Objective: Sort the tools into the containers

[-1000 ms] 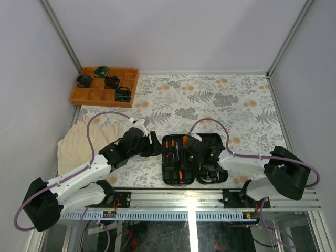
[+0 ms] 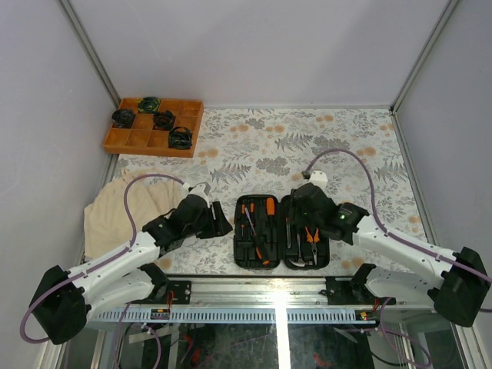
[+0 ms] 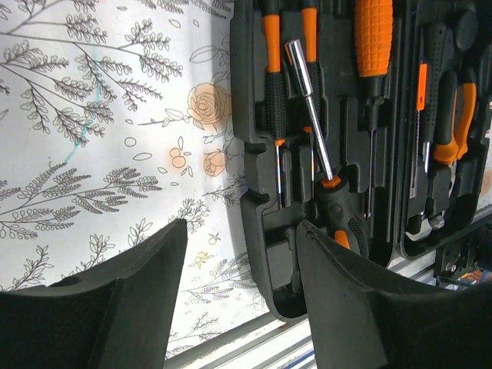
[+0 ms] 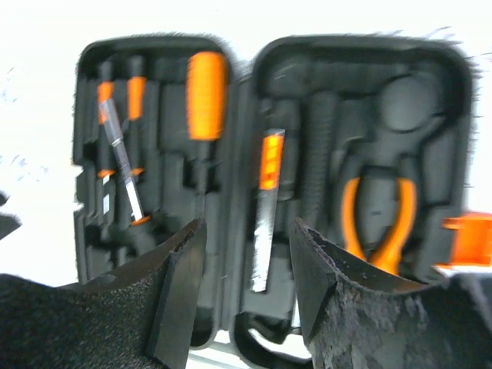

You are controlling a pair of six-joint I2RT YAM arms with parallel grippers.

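Note:
An open black tool case [image 2: 276, 261] lies near the table's front edge. Its left half holds several screwdrivers, among them a thick orange-handled one [image 3: 373, 38]. Slanting across the slots there is a screwdriver with a silver shaft [image 3: 312, 111], its dark handle low in the case. In the right half sit a cutter with an orange grip [image 4: 270, 161] and orange-handled pliers [image 4: 396, 234]. My left gripper is part open and empty, left of the case. Over the right half hovers my right gripper, also part open with nothing between its fingers.
An orange compartment box [image 2: 128, 148] with several dark cable coils stands at the back left. A beige cloth [image 2: 108, 219] lies at the left, partly behind my left arm. The table's back right is clear.
My right gripper has moved right, from above the case's middle to its right half, uncovering the orange-handled pliers. The case shifted slightly left earlier; my left arm moved only a little.

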